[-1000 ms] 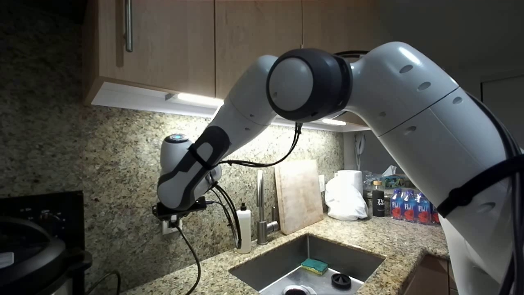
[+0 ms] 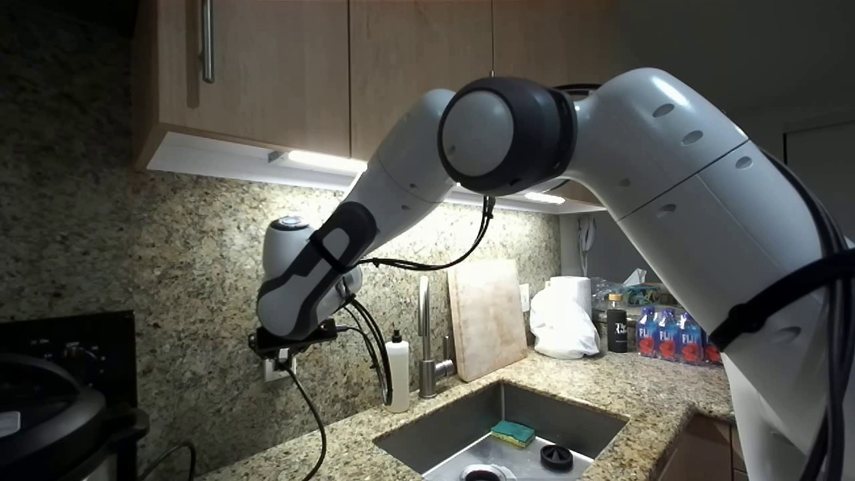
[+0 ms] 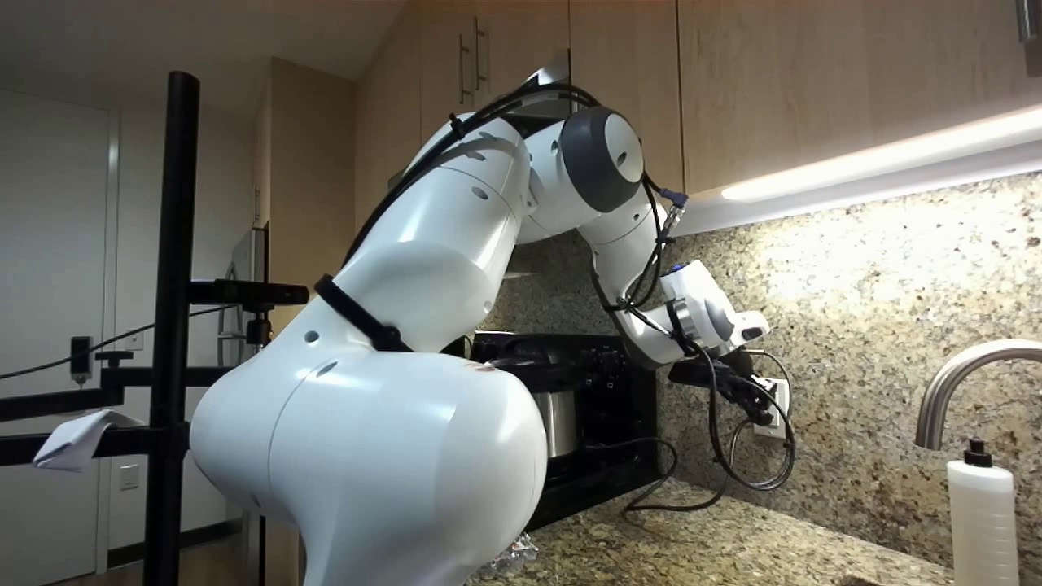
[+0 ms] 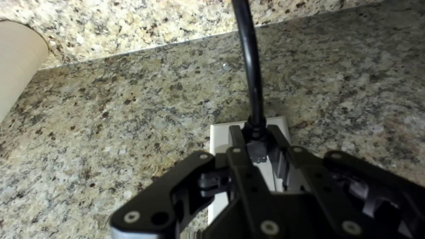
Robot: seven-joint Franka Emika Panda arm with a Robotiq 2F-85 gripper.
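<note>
In the wrist view, my gripper is shut on the black plug (image 4: 257,150) of a power cord, one finger (image 4: 237,137) on each side. The cord (image 4: 252,71) runs from the plug toward the top of that view. Right behind the plug is a white wall outlet plate (image 4: 218,129) on the granite backsplash. Whether the prongs sit in the sockets is hidden by the fingers. In exterior view 1, the cord (image 2: 312,405) hangs from the gripper down to the counter. The outlet plate (image 3: 773,405) also shows beside the gripper in exterior view 2.
A black-lidded cooker (image 2: 44,409) stands left of the outlet. On the right are a white pump bottle (image 2: 397,377), the faucet (image 2: 425,345) and a sink (image 2: 513,397) holding a sponge (image 2: 513,433). Cabinets (image 2: 264,72) hang above. Counter below the outlet is mostly clear.
Hardly anything differs: the arm's elbow has shifted very slightly, and the gripper stays at the outlet with the cord hanging below it.
</note>
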